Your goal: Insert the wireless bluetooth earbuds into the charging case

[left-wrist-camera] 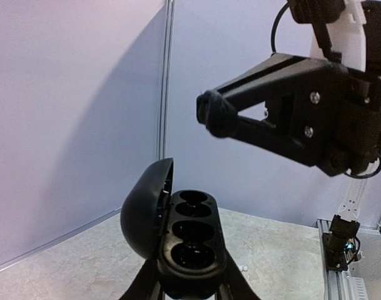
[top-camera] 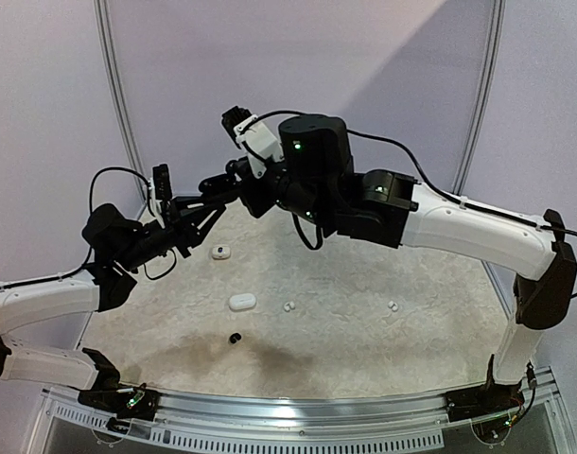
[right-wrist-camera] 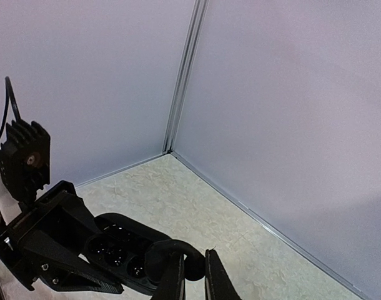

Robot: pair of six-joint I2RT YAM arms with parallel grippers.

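A black charging case (left-wrist-camera: pixel 192 269) stands open in my left gripper, raised above the table, its round wells facing up. In the right wrist view the case (right-wrist-camera: pixel 125 231) is beside the left fingers. My right gripper is shut on a small dark rounded earbud (right-wrist-camera: pixel 193 265), held close by the case and partly overlapping it in that view. In the left wrist view the right fingertips (left-wrist-camera: pixel 218 115) hang above and right of the case, with the dark bud at their tip.
On the table (top-camera: pixel 345 350) lie white cases (top-camera: pixel 242 302), small white earbuds (top-camera: pixel 289 305) and a small black piece (top-camera: pixel 235 338). Walls surround the area.
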